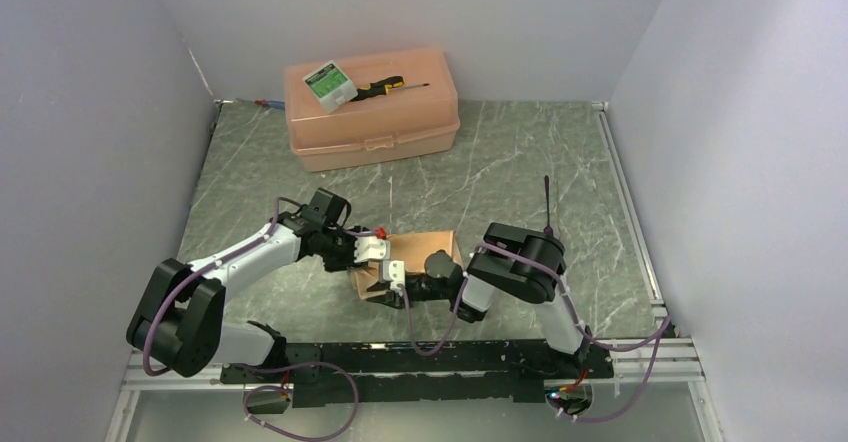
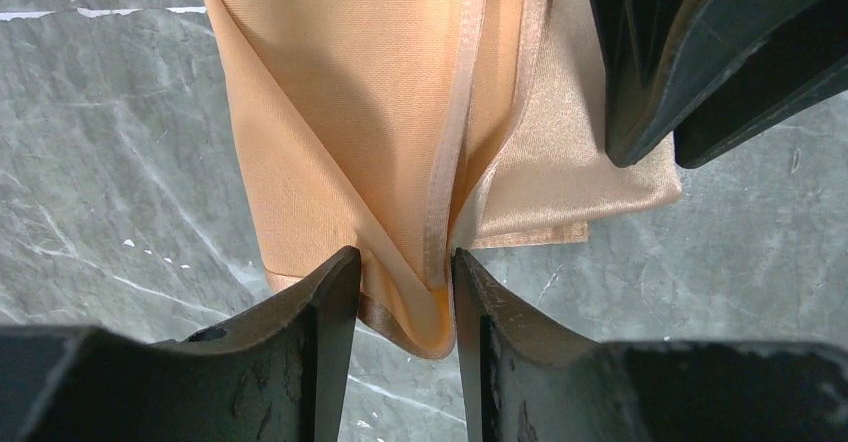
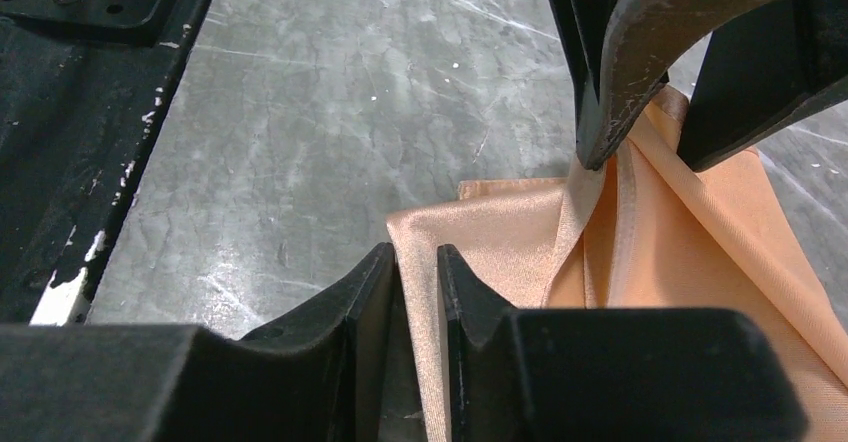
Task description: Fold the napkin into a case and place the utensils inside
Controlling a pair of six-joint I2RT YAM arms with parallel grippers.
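Note:
The peach napkin [image 1: 425,244] lies on the grey table, with long folded flaps and a pointed lower corner in the left wrist view. My left gripper is at that corner, fingertips slightly apart around the ends of the folded edges; whether it pinches cloth is unclear. My right gripper is at another napkin corner, fingertips apart with a cloth edge between or just beneath them. The other arm's dark fingers hang above the napkin in each wrist view. I see no utensils that I can identify.
A peach plastic box [image 1: 370,132] at the back carries a small carton [image 1: 330,85] and a screwdriver [image 1: 380,90]. The table is clear at front left, but a thin, dark object lies at right, behind my right arm. The black front rail [image 3: 70,162] runs near my right gripper.

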